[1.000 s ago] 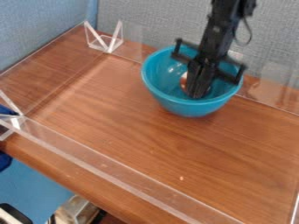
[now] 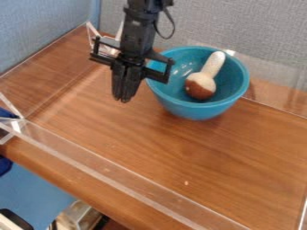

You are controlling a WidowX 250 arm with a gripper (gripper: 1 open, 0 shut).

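Note:
A teal bowl [image 2: 192, 101] stands at the back right of the wooden table [image 2: 150, 162]. In it lies a mushroom-like object [image 2: 204, 79] with a pale stem and a brown cap. My dark gripper [image 2: 125, 90] hangs just left of the bowl, over the table, its fingers pointing down and shut, with nothing seen between them.
A clear rack-like piece [image 2: 106, 47] at the back left is partly hidden behind the arm. Transparent edging runs along the table's sides. A blue cloth [image 2: 7, 115] is at the left edge. The middle and front of the table are clear.
My gripper has moved left, out from over the bowl to beside it. The mushroom-like object stays in the bowl, now fully in view.

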